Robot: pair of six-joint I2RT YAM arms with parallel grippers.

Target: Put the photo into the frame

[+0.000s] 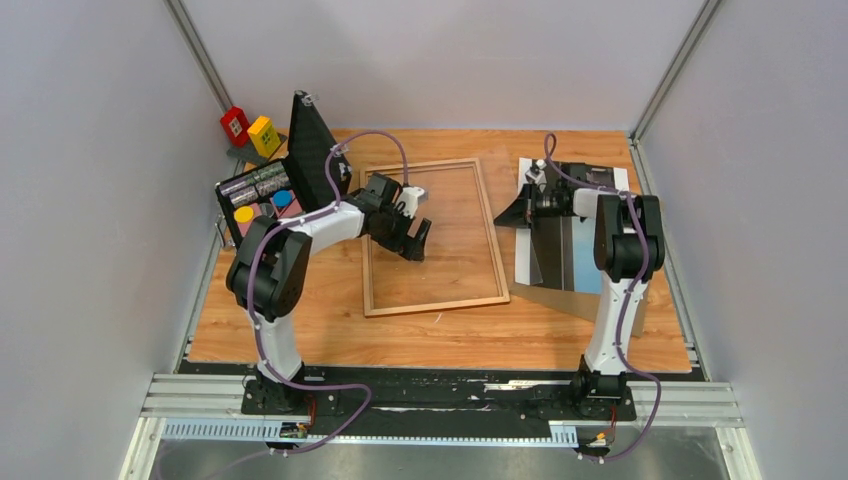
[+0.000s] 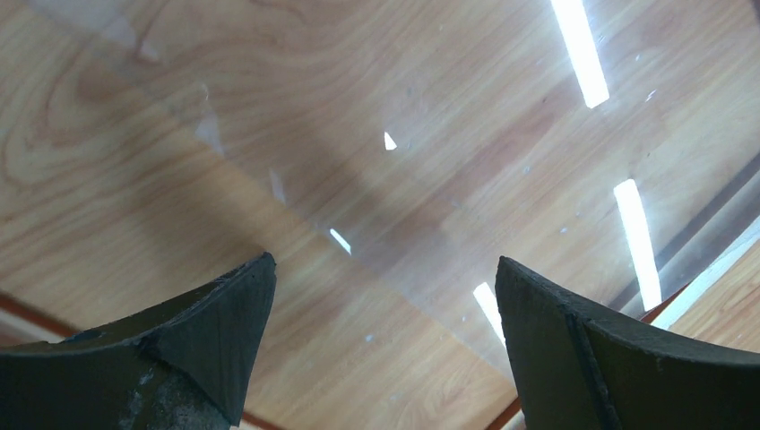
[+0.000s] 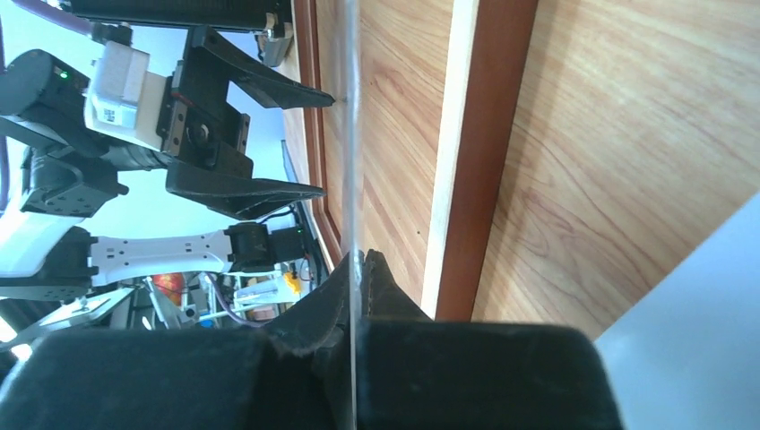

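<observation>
The wooden frame [image 1: 432, 308] lies mid-table; in the right wrist view its rim [image 3: 473, 161] stands beyond a thin clear sheet [image 3: 352, 143]. My right gripper [image 1: 510, 218], right of the frame, is shut on that sheet, seen edge-on between its fingers. My left gripper [image 1: 418, 240] is open over the frame's interior; its wrist view shows a glossy transparent surface [image 2: 430, 197] below the spread fingers. The photo [image 1: 553, 262], grey and pale blue, lies at the right on a brown board [image 1: 570, 305], partly under my right arm.
An open black case [image 1: 315, 150] with coloured pieces stands at the back left, beside red [image 1: 235, 125] and yellow [image 1: 263, 137] blocks. The front strip of table [image 1: 430, 345] is clear.
</observation>
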